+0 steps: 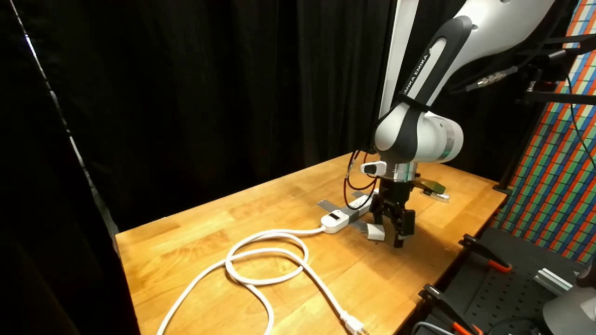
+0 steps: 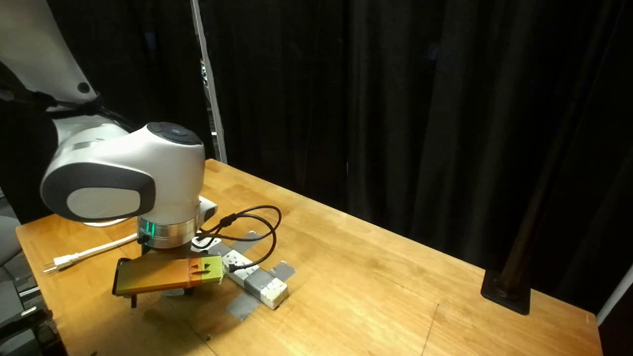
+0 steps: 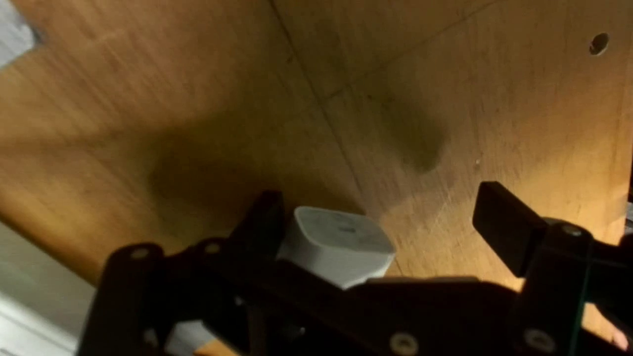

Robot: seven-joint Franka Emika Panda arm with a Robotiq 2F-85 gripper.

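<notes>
A small white adapter [image 1: 375,232] with metal prongs lies on the wooden table beside the taped-down white power strip [image 1: 335,221]. My gripper [image 1: 388,231] is low over the table, pointing down and open. In the wrist view the adapter [image 3: 344,240] shows between the spread fingers, close against or touching the left one; contact is unclear. A wide gap separates it from the right finger [image 3: 504,228]. Part of the adapter is hidden behind the gripper body. The second exterior view shows the strip's far end [image 2: 274,291] past the orange-green wrist board [image 2: 169,273].
A white power cord [image 1: 267,281] lies coiled at the front left, its plug [image 1: 353,323] near the front edge. Behind the gripper is a small white device [image 1: 441,197], partly covered. Clamps [image 1: 483,251] grip the table's right edge. Bare table [image 2: 380,296] stretches away beyond the strip.
</notes>
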